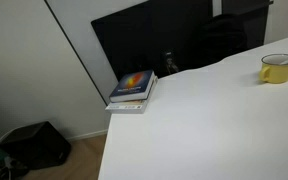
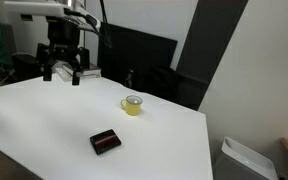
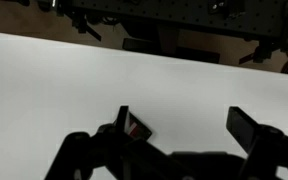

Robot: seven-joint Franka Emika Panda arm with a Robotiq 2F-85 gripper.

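Note:
With its fingers spread wide, my gripper (image 2: 61, 77) hangs above the left part of the white table. Nothing shows between the fingertips, which also frame the wrist view's lower half (image 3: 178, 117). A small dark block with reddish marks (image 2: 105, 141) lies on the table near its front in exterior view 2. In the wrist view the same dark block (image 3: 138, 129) peeks out beside the left finger, partly hidden by it. A yellow mug (image 1: 275, 74) with a utensil sticking out stands on the table; in exterior view 2 the mug (image 2: 132, 105) is behind the block.
Stacked books (image 1: 132, 86) lie at a table corner in exterior view 1. A dark screen-like panel (image 2: 144, 52) stands behind the table. A white bin (image 2: 246, 160) is off to the right. Much of the tabletop is clear.

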